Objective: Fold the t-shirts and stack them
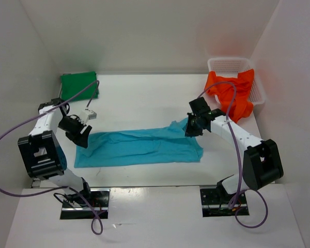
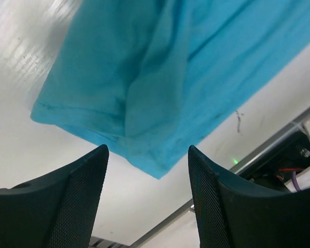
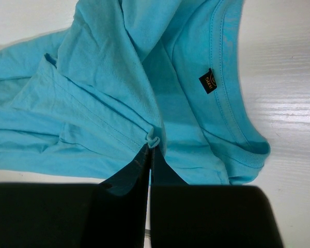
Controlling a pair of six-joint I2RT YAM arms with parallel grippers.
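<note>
A cyan t-shirt (image 1: 134, 155) lies spread along the front of the table, folded lengthwise with rumpled layers. My left gripper (image 1: 83, 135) hangs over its left end; in the left wrist view its fingers (image 2: 72, 201) stand open above the creased cloth. My right gripper is shut at the shirt's right end, on or just at a small pinched-up ridge of cloth; whether it grips it I cannot tell. A collar band with a black label (image 3: 207, 80) shows beside it.
A folded green shirt (image 1: 77, 85) lies at the back left. At the back right stands a white basket (image 1: 227, 64) with an orange shirt (image 1: 237, 93) draped in it. The back middle of the table is clear.
</note>
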